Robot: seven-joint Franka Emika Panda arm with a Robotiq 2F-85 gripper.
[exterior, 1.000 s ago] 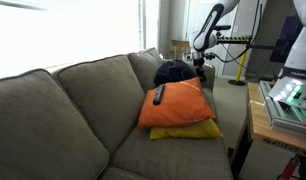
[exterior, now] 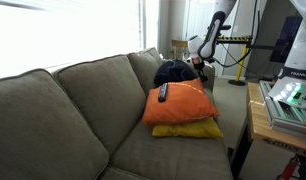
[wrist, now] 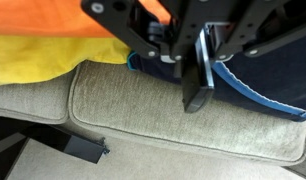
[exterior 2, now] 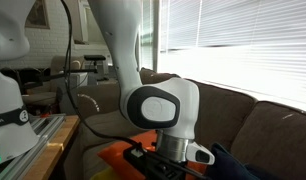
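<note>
My gripper (exterior: 202, 74) is low at the far end of the sofa, by the dark blue pillow (exterior: 174, 72) and behind the orange pillow (exterior: 180, 103). In the wrist view, a black object held between the fingers points down over the blue pillow's light-blue edge and the grey seat. The fingers hold a long, dark thing. A dark remote (exterior: 162, 93) lies on the orange pillow, away from the gripper. The yellow pillow (exterior: 188, 129) lies under the orange one.
The grey sofa (exterior: 48, 120) runs along the wall, its near seat bare. A wooden table (exterior: 259, 120) with a metal case (exterior: 293, 90) on it stands to the right. The sofa's back cushions rise close behind the pillows.
The arm has come slightly lower at the far end of the sofa. The orange pillow and the remote on it have shifted a little to the right.
</note>
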